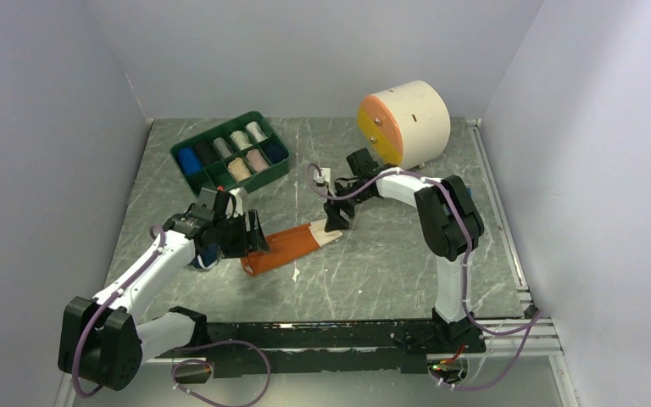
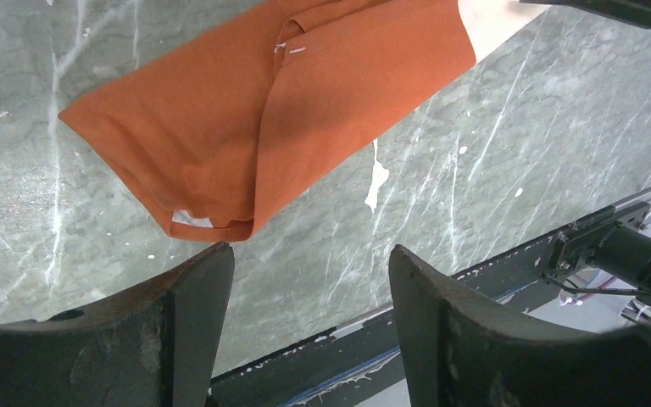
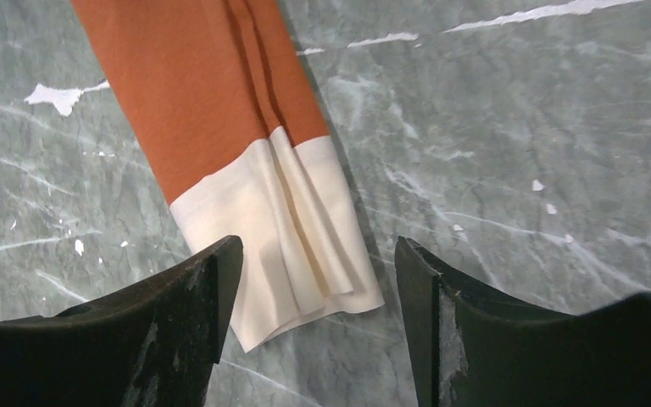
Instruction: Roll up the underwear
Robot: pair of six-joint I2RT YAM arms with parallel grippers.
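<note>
The orange underwear (image 1: pixel 281 248) with a cream waistband (image 3: pixel 246 203) lies flat on the grey marbled table, folded lengthwise into a strip. Its waistband end points right in the top view. Over the orange end is my left gripper (image 1: pixel 260 237), which in its wrist view (image 2: pixel 312 254) stands open with only table between the fingers; the orange cloth (image 2: pixel 195 119) lies beyond the tips. At the waistband end hovers my right gripper (image 1: pixel 336 222), also open. Its wrist view shows the cream edge between the fingers, nearer the left one, and no grip on it.
A green divided box (image 1: pixel 286 169) with several rolled cloths stands at the back left. A cream drum with an orange and yellow face (image 1: pixel 424 123) stands back right. Dark blue cloth (image 1: pixel 207 258) lies beside my left gripper. The table's front middle is mostly clear.
</note>
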